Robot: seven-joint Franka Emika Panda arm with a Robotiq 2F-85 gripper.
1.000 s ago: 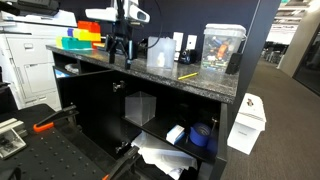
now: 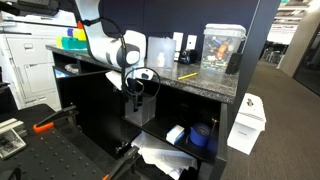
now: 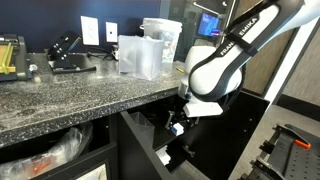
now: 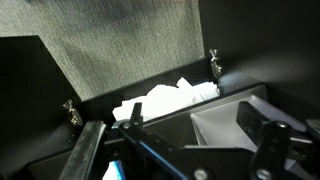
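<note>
My gripper stands open in the wrist view, its dark fingers (image 4: 86,148) wide apart with nothing seen gripped between them. Beyond it lie crumpled white sheets (image 4: 172,98) and, on the right, a grey bin (image 4: 212,122). In exterior view 1 the white arm reaches down into the open black cabinet, the gripper (image 2: 131,98) in front of the translucent grey bin (image 2: 148,106). From exterior view 2 the gripper (image 3: 186,112) is small and its fingers are hard to make out.
On the shelf inside the cabinet sit a blue-and-white box (image 2: 175,134) and a blue round container (image 2: 201,132). White sheets (image 2: 165,155) spread near the front. The countertop (image 2: 205,82) overhangs the space, bearing a clear tub (image 2: 221,47) and a yellow marker (image 2: 188,76). A metal latch (image 4: 213,63) protrudes.
The arm has swung down from above the countertop to in front of the cabinet opening, lowering the gripper before the grey bin. The bin and the other items look unmoved.
</note>
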